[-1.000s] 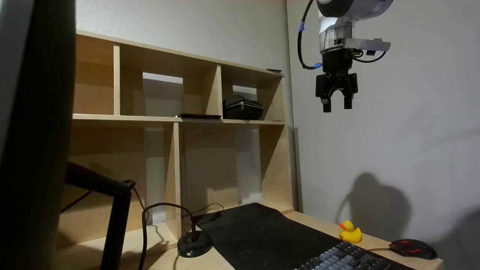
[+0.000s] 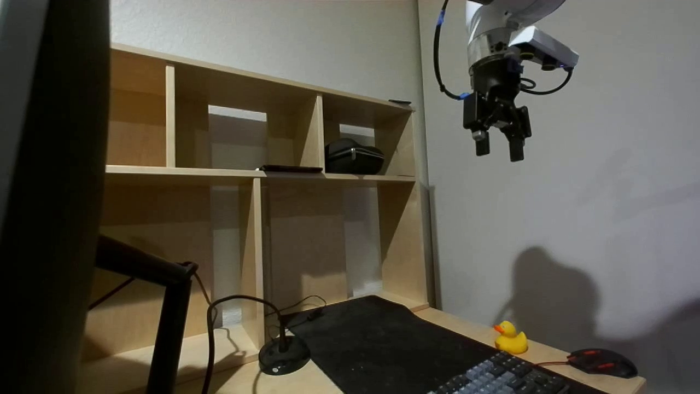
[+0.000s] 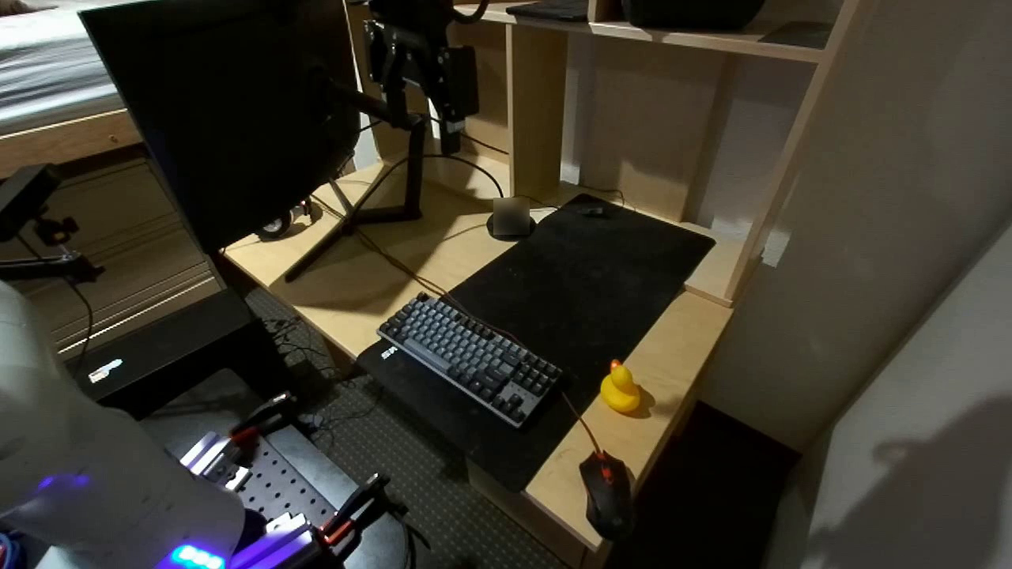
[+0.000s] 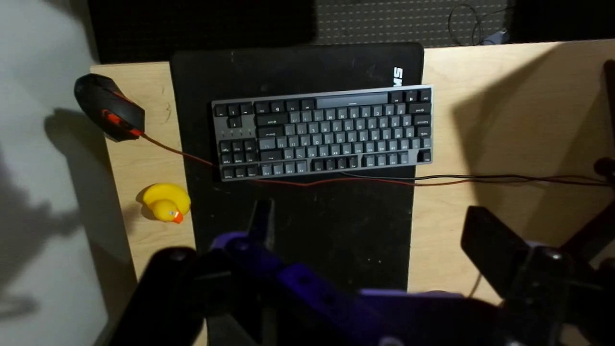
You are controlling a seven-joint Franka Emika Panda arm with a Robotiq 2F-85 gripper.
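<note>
My gripper [image 2: 500,152] hangs high above the desk, open, with nothing between its fingers. In the wrist view its two dark fingers [image 4: 262,222] stand wide apart at the bottom, the left one over the black mat, the right one over bare wood. A yellow rubber duck [image 4: 167,202] with an orange beak sits upright on the bare wood beside the mat, well below and apart from the gripper. Exterior view 2 shows the duck [image 3: 621,389] near the desk's right edge; there the gripper [image 3: 451,133] is seen at the top, in front of the shelf.
A keyboard [image 3: 474,356] lies across the mat [image 3: 588,275], its cable running sideways. The black mouse [image 3: 607,493] is at the desk corner near the duck. A microphone base [image 2: 284,354], monitor [image 3: 228,104] and shelf unit [image 2: 289,174] border the desk. Much of the mat is clear.
The duck and desk items have stayed put.
</note>
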